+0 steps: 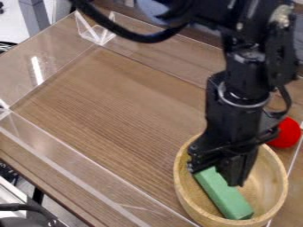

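The black gripper (215,161) hangs over the middle and back of a wooden bowl (270,202) at the lower right, shut, with nothing visible between its fingers. A green rectangular block (225,199) lies inside the bowl under the gripper, its upper end partly hidden. A red round object (284,133) sits behind the bowl at the right edge, partly hidden by the arm.
The wooden table (112,124) is largely clear to the left. Clear tape or plastic (95,31) shows near its back left edge, and a black cable crosses the top. Dark equipment occupies the bottom left corner.
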